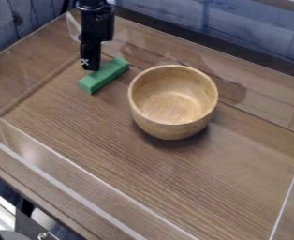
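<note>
My black gripper (86, 65) hangs from the top left, its tip just beside the upper left of a green rectangular block (105, 75) lying on the wooden table. The gripper looks shut, with nothing visible between its fingers. Whether it touches the block cannot be told.
A large wooden bowl (172, 98) sits right of the green block. The wooden table (162, 187) is clear across the front and the right. Cables and the table's edge run along the left.
</note>
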